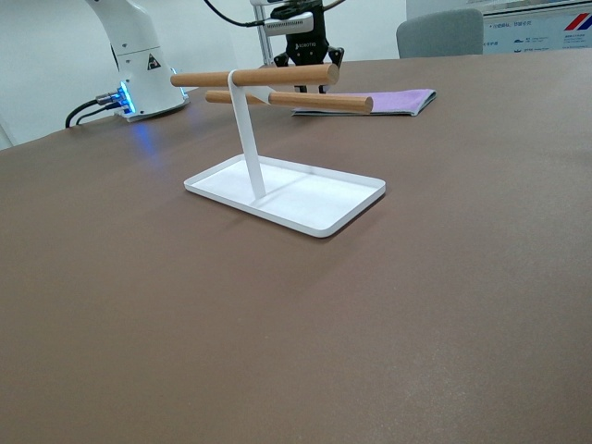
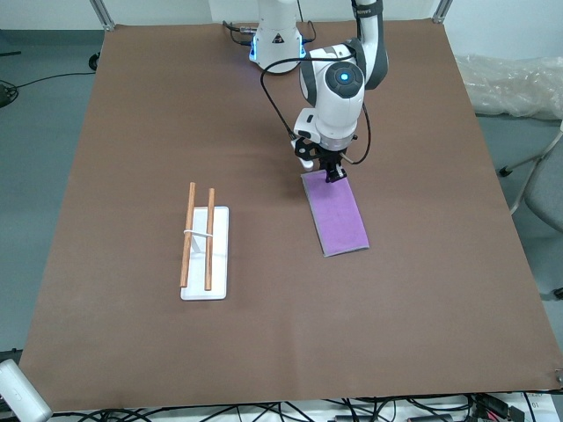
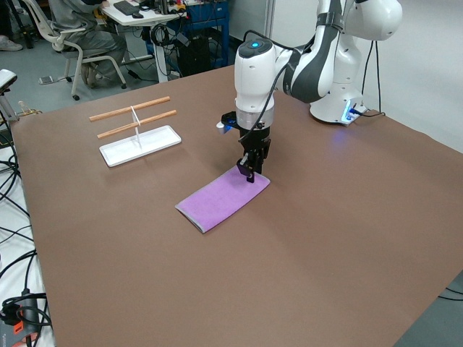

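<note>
A folded purple cloth (image 2: pixel 336 220) with a grey edge lies flat right of a white tray rack (image 2: pixel 215 277) with two wooden bars, also seen in the top view (image 1: pixel 314 199). My gripper (image 2: pixel 331 176) is low over the cloth's far end; in the right view the black gripper (image 3: pixel 249 172) reaches down to that end of the purple cloth (image 3: pixel 221 199). Whether its fingers are open or shut is not clear, nor whether they touch the cloth.
The brown table (image 2: pixel 132 176) is otherwise largely clear. The white arm base (image 2: pixel 275 40) stands at the back edge. Cables run along the near edge, off the tabletop.
</note>
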